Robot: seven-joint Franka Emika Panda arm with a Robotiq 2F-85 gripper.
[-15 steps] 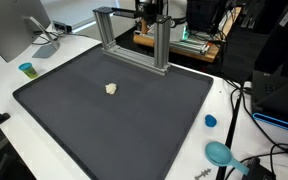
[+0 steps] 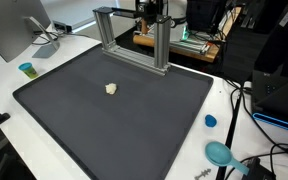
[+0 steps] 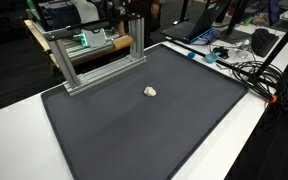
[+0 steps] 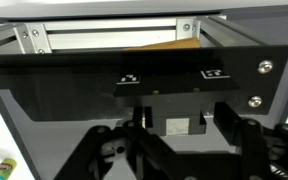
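Note:
In the wrist view my gripper reaches up from the bottom with its two dark fingers apart, right against a black bar (image 4: 59, 72) that has small printed tags. Dark parts overlap there, so whether the bar's projecting piece sits between the fingers is unclear. A silver metal frame (image 2: 162, 68) stands at the back edge of the dark mat (image 2: 94, 125), and the arm is above it, mostly cut off by the top of the picture. On the mat lies a small cream-coloured lump (image 3: 150, 92), well away from the gripper.
A green cup (image 2: 28, 70) stands on the white table at the left. Off the mat's right side are a blue object (image 2: 211, 121) and a teal round item (image 2: 222, 155), with cables close by. Most of the mat is bare.

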